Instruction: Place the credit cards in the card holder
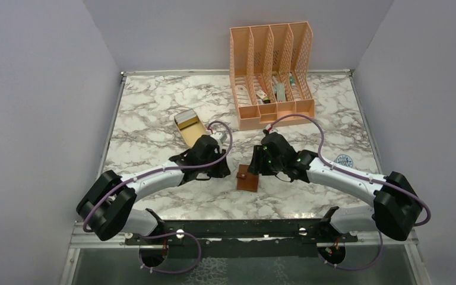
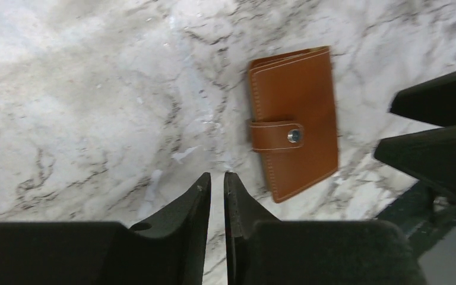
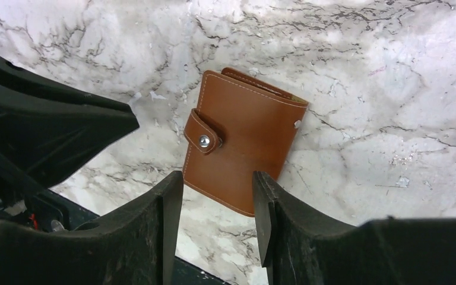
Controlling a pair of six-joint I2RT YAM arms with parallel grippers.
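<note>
A brown leather card holder (image 1: 247, 183) lies flat on the marble table between my grippers, its snap strap unfastened. My left gripper is just left of it, fingertips close together with a narrow gap and nothing seen between them. My right gripper is over the holder's right side, fingers apart, holding nothing. In the top view a yellow tray (image 1: 191, 132) with light, card-like items stands behind my left arm; whether these are the credit cards is unclear.
A peach organiser (image 1: 276, 122) with assorted items stands at the back. A blue round container (image 1: 344, 160) is at the right, partly behind my right arm's cable. The table's back left is otherwise clear.
</note>
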